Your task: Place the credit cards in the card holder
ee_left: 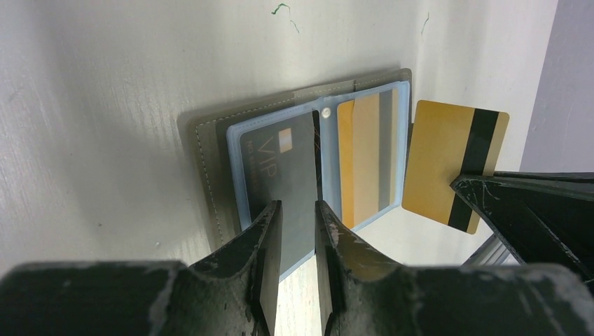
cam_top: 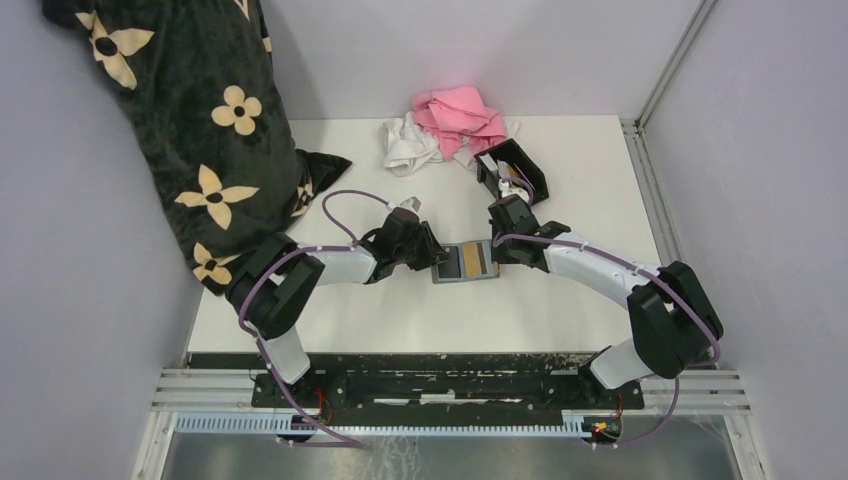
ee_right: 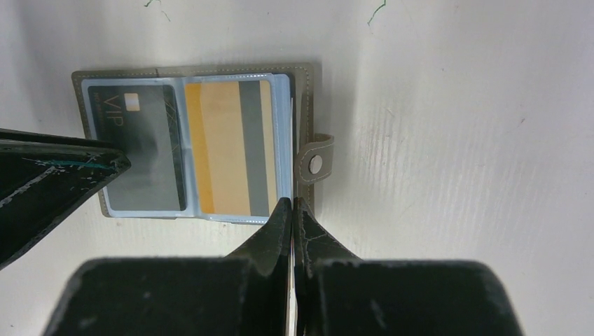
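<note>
The open grey card holder [cam_top: 436, 277] lies flat mid-table. Its left clear sleeve shows a black VIP card [ee_right: 145, 150]; a gold card with a dark stripe [ee_right: 225, 147] fills the right one. Another gold card [ee_left: 438, 154] with a black stripe stands up at the holder's right end, gripped by my right gripper, which is shut on it. From the right wrist this card is nearly edge-on. Part open, my left gripper hangs over the black card's sleeve, nothing held between its fingers. Whether its tips touch the sleeve I cannot tell.
A black box [cam_top: 537, 183] with several cards inside stands behind the right gripper. Pink cloth [cam_top: 460, 118] and white cloth [cam_top: 408, 148] lie at the back. In front of the holder the table [cam_top: 465, 320] is clear.
</note>
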